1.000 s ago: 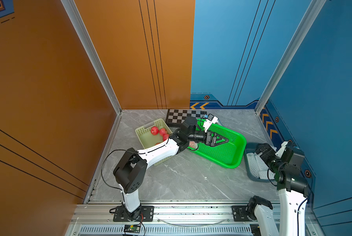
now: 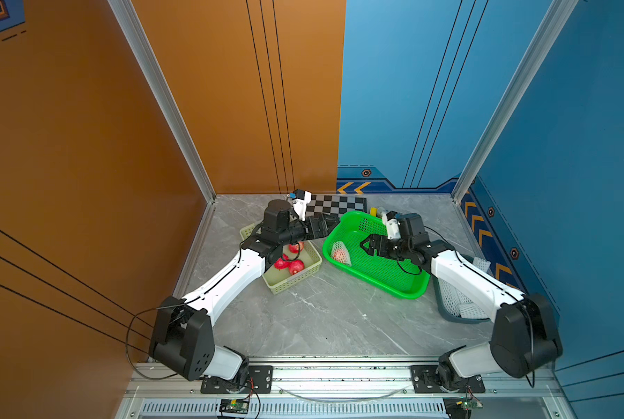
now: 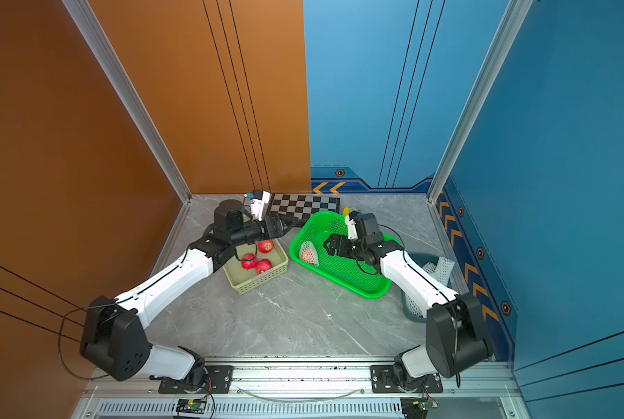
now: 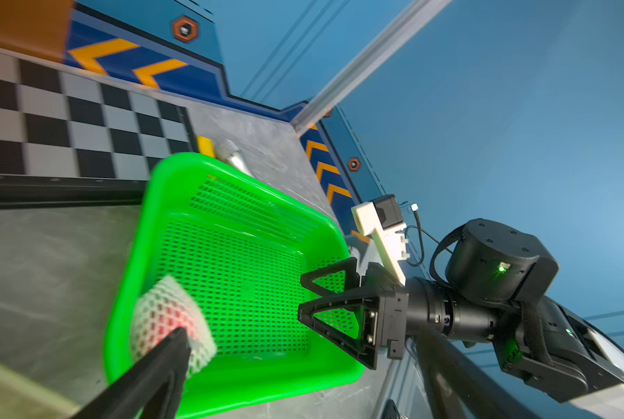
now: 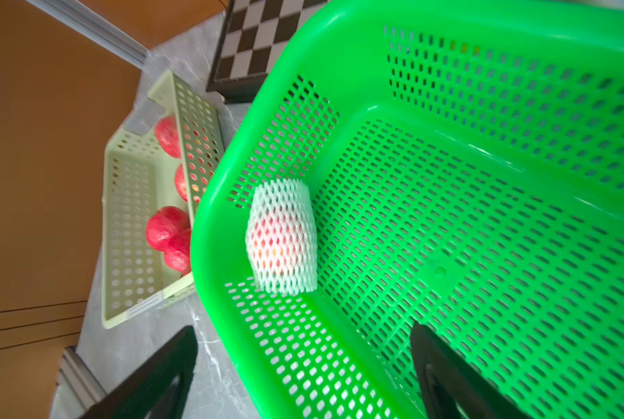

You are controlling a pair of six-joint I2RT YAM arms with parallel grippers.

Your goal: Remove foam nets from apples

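An apple in a white foam net (image 5: 282, 237) lies in the left end of the green basket (image 5: 507, 28). My right gripper (image 2: 371, 244) hangs over that basket to the right of the netted apple, open and empty. My left gripper (image 2: 326, 225) is open and empty, higher up between the beige basket and the green one. Several bare red apples (image 5: 164, 229) sit in the beige basket (image 5: 127, 237).
A dark grey-teal basket (image 3: 416, 314) with loose foam nets (image 3: 437, 272) stands at the right. A checkered board (image 4: 46, 132) and a yellow object (image 4: 206, 145) are at the back. The front middle of the table is clear.
My right gripper has swung from the dark basket at the right in over the green basket. My left gripper has moved left and back, away from above the green basket's middle.
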